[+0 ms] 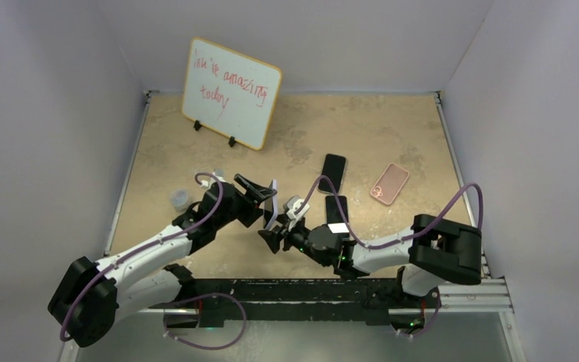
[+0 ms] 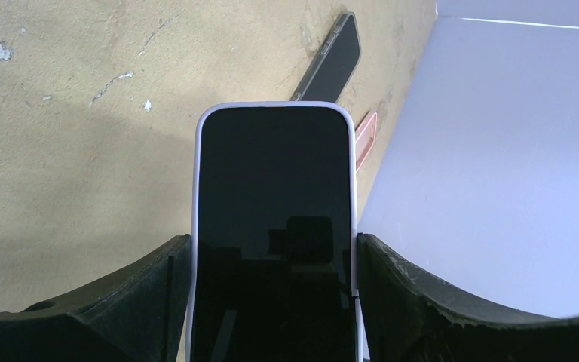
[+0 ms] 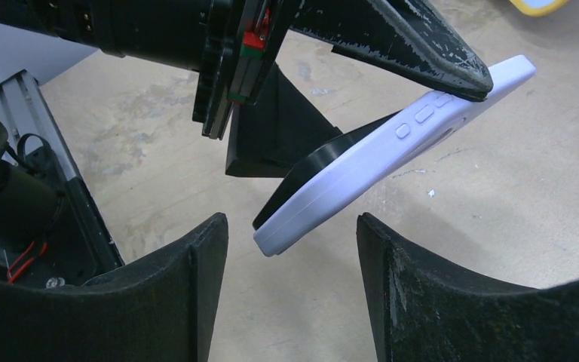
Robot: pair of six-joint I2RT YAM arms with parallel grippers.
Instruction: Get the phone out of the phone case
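Observation:
A phone in a lavender case hangs tilted above the table, with my left gripper shut on its side edges. Its black screen faces the left wrist camera, framed by the lavender rim. My right gripper stands open, its fingers apart on either side of the case's lower end. I see a gap between the case and the right fingertips; contact does not show. From above, both grippers meet near the table's middle, the case edge-on between them.
Two dark phones lie right of centre, the nearer one partly behind the right arm. A pink case rests farther right. A whiteboard stands at the back left, and a clear round container sits by the left arm.

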